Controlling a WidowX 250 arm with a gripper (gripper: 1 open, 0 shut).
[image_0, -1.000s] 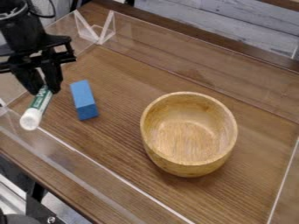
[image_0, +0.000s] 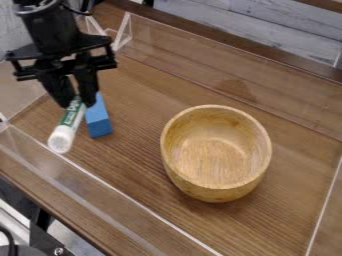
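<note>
My black gripper (image_0: 70, 86) is at the upper left, holding a white and green tube (image_0: 67, 128) that hangs tilted below its fingers. Just behind the tube, to its right, a blue block (image_0: 99, 116) stands on the wooden table, partly hidden by the tube and gripper.
A round, empty wooden bowl (image_0: 215, 152) takes up the right middle of the table (image_0: 160, 60). The back and front of the table are clear. A raised wooden edge runs along the back right, and a cable lies at the lower left.
The gripper and tube have moved right, from the left edge to just in front of the blue block, which they now partly cover.
</note>
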